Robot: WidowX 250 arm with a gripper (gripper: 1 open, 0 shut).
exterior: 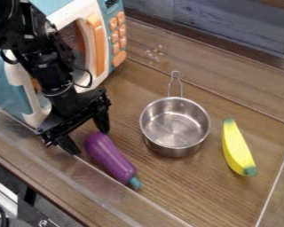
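Note:
My gripper [81,133] is open, its fingers spread at the upper end of a purple toy eggplant [111,160], which lies on the wooden surface with its teal end toward the lower right. The far finger is just above and behind the eggplant's top; the near one is to its left.
A steel pot [174,126] with a wire handle sits right of the eggplant. A yellow toy banana [237,146] lies at the right. A light blue and orange toy appliance [104,40] stands behind the arm at the upper left. The back of the table is mostly clear.

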